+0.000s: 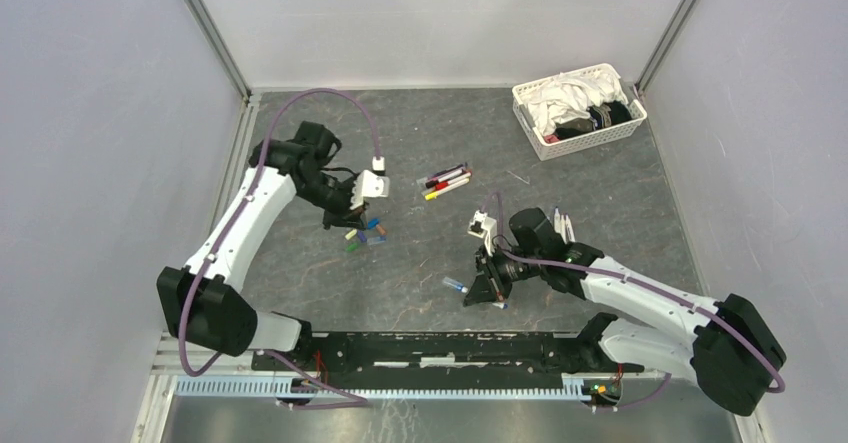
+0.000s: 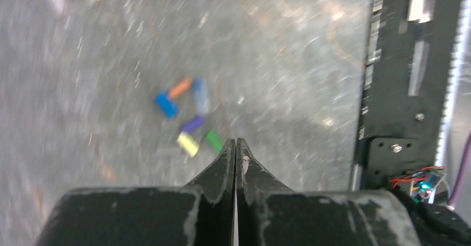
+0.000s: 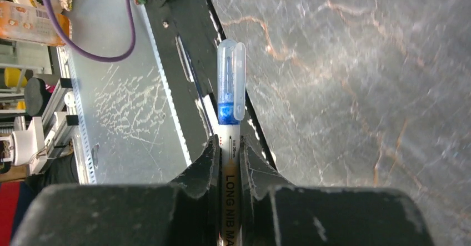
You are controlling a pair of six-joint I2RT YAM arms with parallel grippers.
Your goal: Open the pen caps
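Observation:
My right gripper is shut on a white marker [image 3: 229, 136], whose clear cap [image 3: 228, 71] with a clip and blue band is on the end pointing away from the fingers. In the top view that marker [image 1: 455, 284] lies across my right gripper near the front of the table. My left gripper is shut, with nothing visible between its fingers, over the left side. Just beyond its tips lie loose caps: a blue cap [image 2: 166, 105], an orange cap [image 2: 180, 89], a clear blue cap [image 2: 200, 96], a purple cap [image 2: 192, 124], a yellow cap [image 2: 188, 144] and a green cap [image 2: 214, 140].
Several coloured pens [image 1: 447, 183] lie grouped at mid-table. White pens [image 1: 563, 225] show partly behind my right arm. A white basket [image 1: 590, 143] with cloth stands at the back right. Bare grey table [image 1: 400, 308] lies between the arms.

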